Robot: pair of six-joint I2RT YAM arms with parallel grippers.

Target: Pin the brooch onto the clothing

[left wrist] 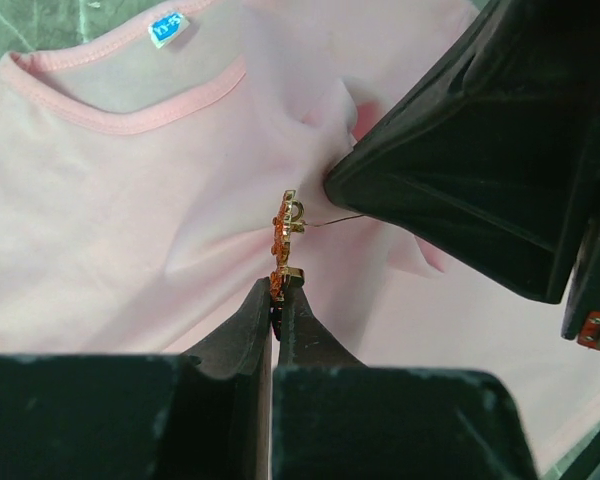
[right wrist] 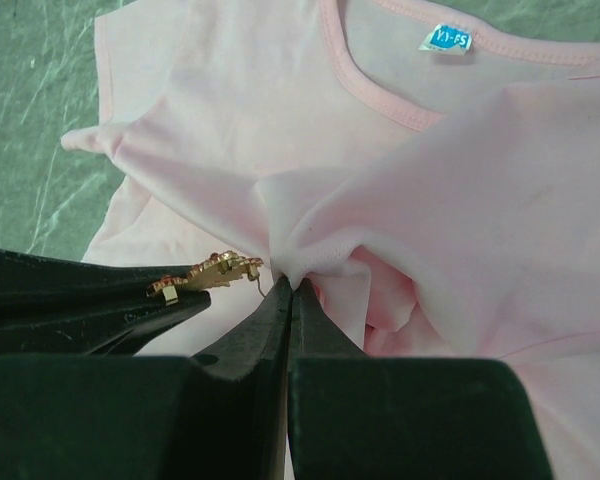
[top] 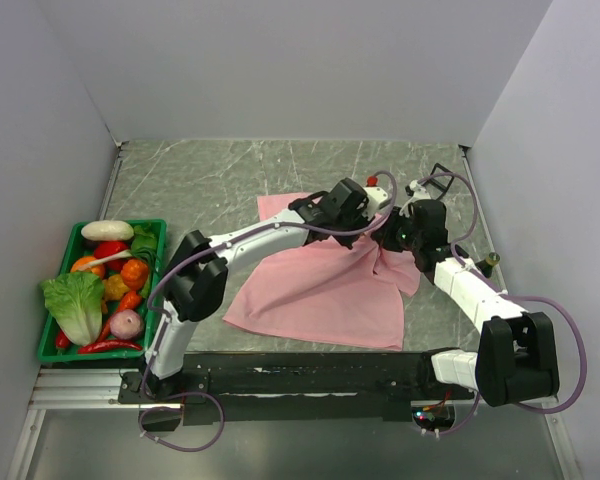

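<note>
The pink shirt (top: pixel 330 300) lies spread on the table, its neckline and blue label (left wrist: pixel 168 29) visible in the left wrist view. My left gripper is shut on the gold brooch (left wrist: pixel 285 240), which stands edge-on above the cloth. A thin pin (left wrist: pixel 330 221) sticks out from it toward the black fingers (left wrist: pixel 450 170) of the other arm. In the right wrist view, my right gripper is shut on a raised, bunched fold of the shirt (right wrist: pixel 315 225). The brooch's pin curves close beside that fold; whether its tip touches the cloth cannot be told.
At the far left stands a green basket (top: pixel 157 250) of vegetables. A small black stand (top: pixel 441 178) and a dark green object (top: pixel 488 264) sit near the right edge. Bare marble table (top: pixel 180 190) shows at the back left.
</note>
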